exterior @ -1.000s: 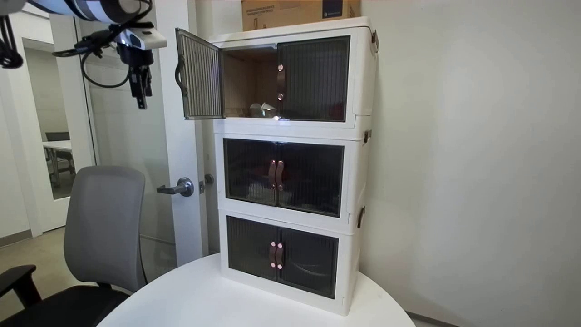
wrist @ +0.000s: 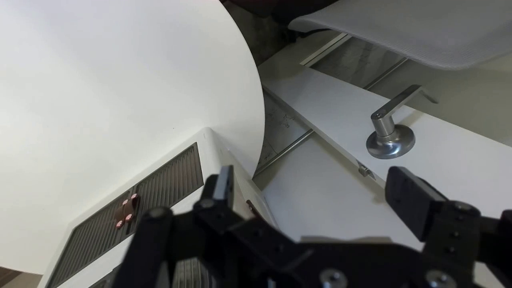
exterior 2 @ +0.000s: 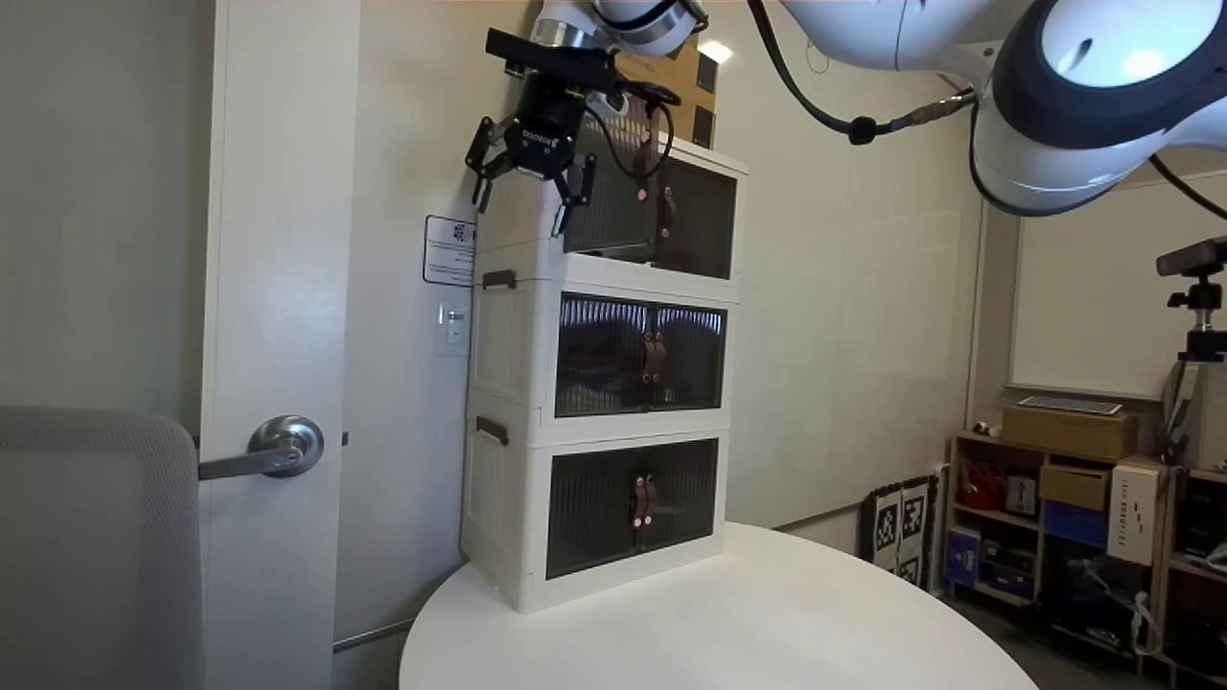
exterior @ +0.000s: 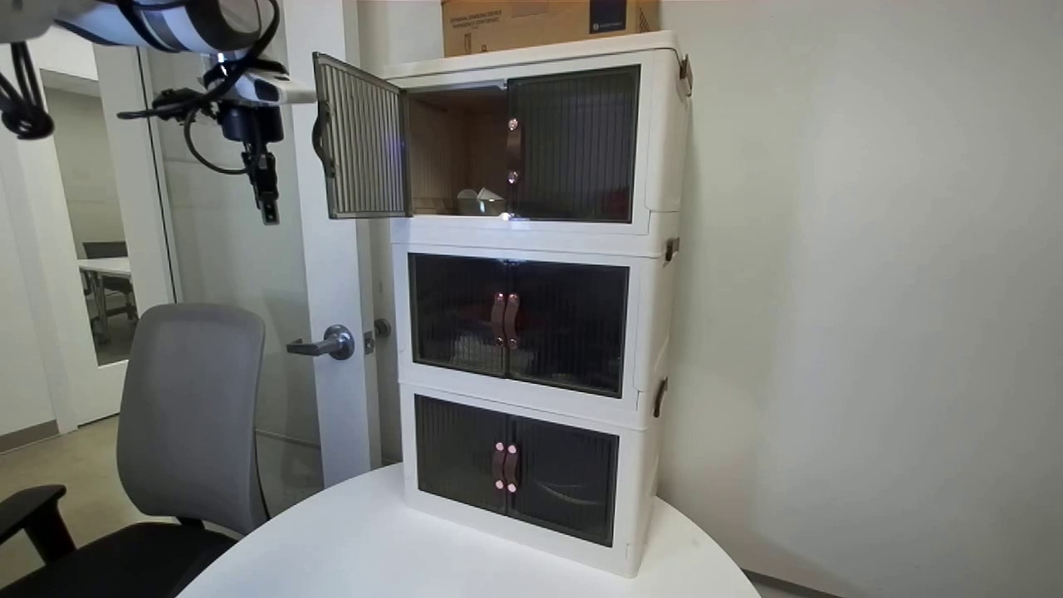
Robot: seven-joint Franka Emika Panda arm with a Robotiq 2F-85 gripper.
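My gripper hangs fingers-down to the left of the swung-out upper left door of a white three-tier cabinet. In exterior view 2 the gripper is open, its fingers well apart and nothing between them. A gap shows between gripper and door in exterior view 1. Inside the opened top compartment lies a small pale object with a clear one. The top right door is closed, as are the middle doors and the bottom doors. The wrist view looks down past the cabinet's side.
The cabinet stands on a round white table, whose front is bare. A cardboard box sits on top of the cabinet. To the left are a grey chair and a room door with a metal handle.
My gripper has dropped slightly and shifted a little to the right, its wrist tilting. The upper left door has swung slightly further outward.
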